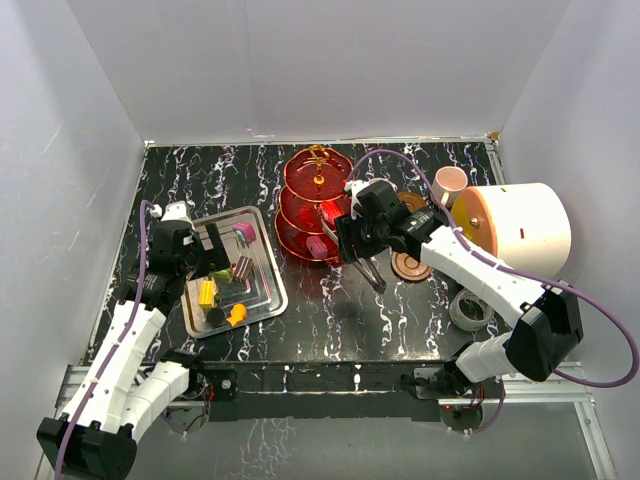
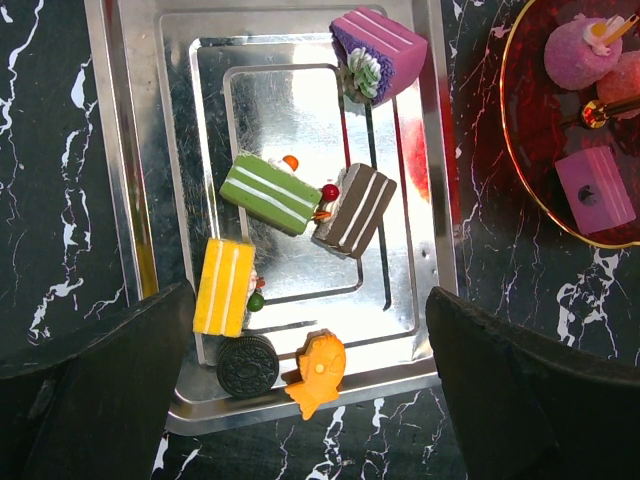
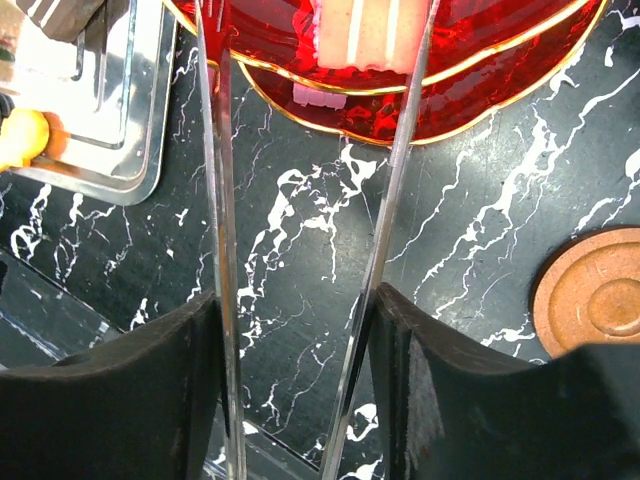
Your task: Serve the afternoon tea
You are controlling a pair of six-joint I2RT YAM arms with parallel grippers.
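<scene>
Steel tongs [image 3: 222,230] sit between the fingers of my right gripper, their arms parted. Between the tong tips, on the middle tier of the red stand [image 1: 319,178], lies a pink striped cake [image 3: 368,32]; it is near the right arm, with a gap to the left one. A second pink cake [image 1: 317,247] is on the bottom tier. My left gripper hangs open and empty above the metal tray [image 2: 440,200]. That tray bears a purple cake [image 2: 385,55], a green cake [image 2: 270,193], a brown cake [image 2: 357,212], a yellow cake [image 2: 223,288], a black cookie [image 2: 248,366] and an orange fish-shaped piece [image 2: 320,368].
Right of the stand lie round wooden coasters [image 1: 410,267]. A pink mug [image 1: 450,183] and a large cream cylinder [image 1: 520,230] stand farther right, with a tape roll [image 1: 469,311] in front. The marble table is clear at front centre.
</scene>
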